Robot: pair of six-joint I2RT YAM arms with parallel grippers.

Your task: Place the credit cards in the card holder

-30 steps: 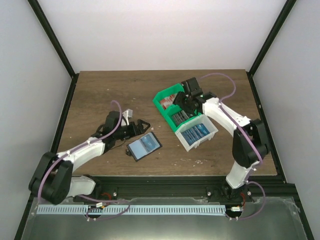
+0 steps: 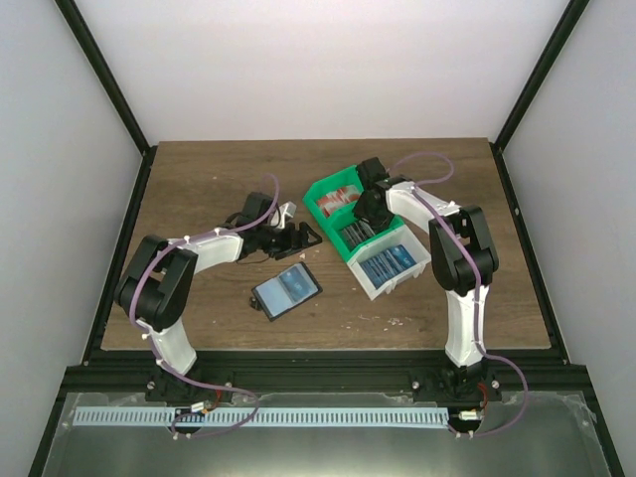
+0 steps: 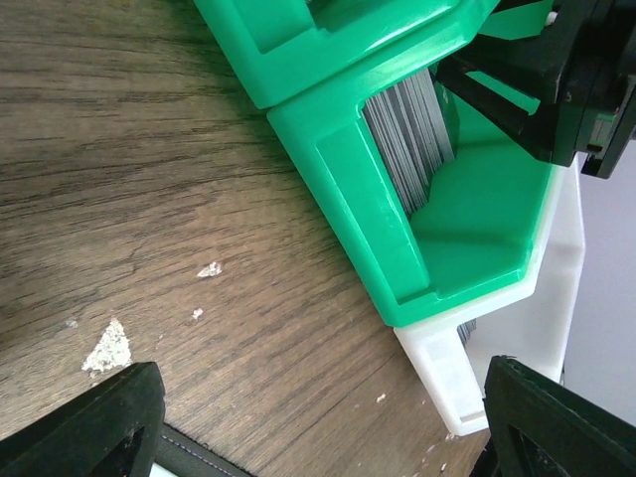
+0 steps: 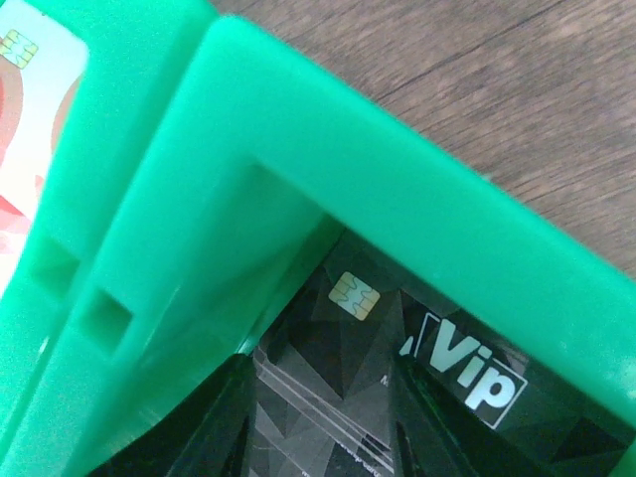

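Black cards point(image 2: 356, 235) marked "Vip" point(image 4: 477, 373) stand packed in the middle green bin. Just over these cards, my right gripper is part open, its fingertips inside the bin near the card edges; no card is clearly held between them. The card holder point(image 2: 286, 290), dark-edged with pale clear pockets, lies flat in front of the bins; only its dark edge point(image 3: 199, 455) shows in the left wrist view. My left gripper hangs open and empty above the table, left of the middle bin.
Red-and-white cards point(image 2: 339, 200) fill the rear green bin point(image 2: 314, 193). Blue cards point(image 2: 387, 265) are in the white front bin point(image 2: 418, 255). The bins form a slanted row with raised walls. Bare table point(image 2: 219, 308) lies left of the holder.
My left arm has moved forward and to the right, toward the bins. The right gripper has come slightly left and nearer the middle bin. Holder and bins have not moved.
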